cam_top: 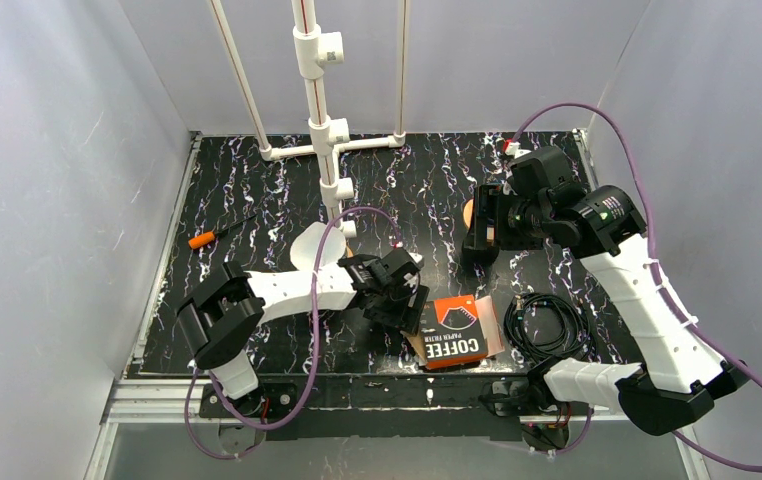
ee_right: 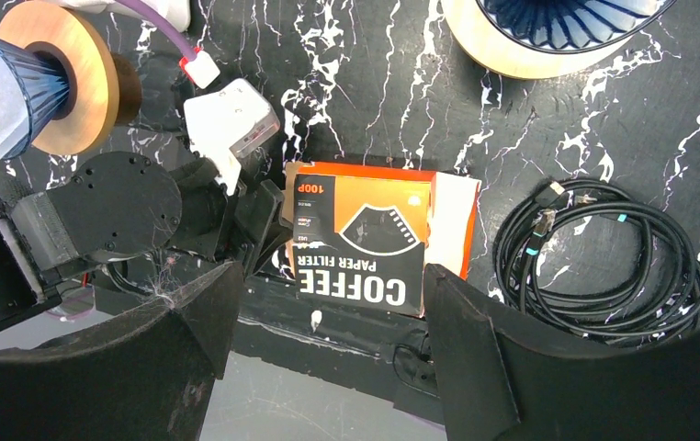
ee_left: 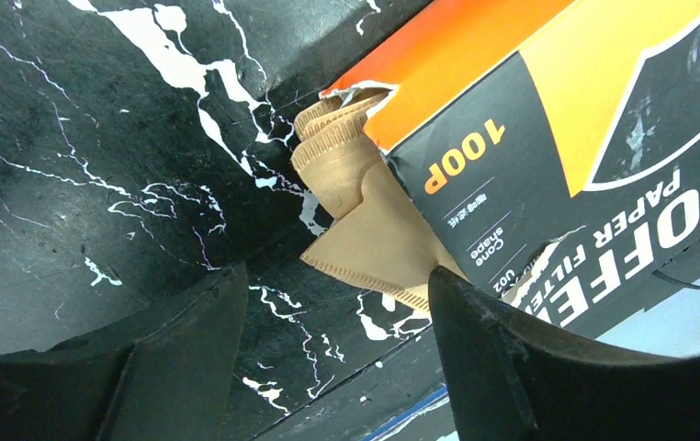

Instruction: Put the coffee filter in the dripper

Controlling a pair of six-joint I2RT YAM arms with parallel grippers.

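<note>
Brown paper filters (ee_left: 378, 234) poke out of the torn open end of the orange and black coffee filter box (ee_left: 512, 175), which lies flat near the table's front edge. My left gripper is open at that end, one finger (ee_left: 461, 317) overlapping the lower filter edge in view; whether it touches cannot be told. A blue ribbed dripper (ee_right: 571, 16) on a wooden base is cut off at the top of the right wrist view. My right gripper (cam_top: 487, 218) hangs open and empty above the table, hiding most of this dripper from the top view.
Another wooden-based dripper (ee_right: 6, 96), white inside, stands behind the left arm. A coiled black cable (cam_top: 547, 325) lies right of the box. An orange-handled screwdriver (cam_top: 207, 238) rests at far left, and a white pipe stand (cam_top: 332, 160) rises at the back.
</note>
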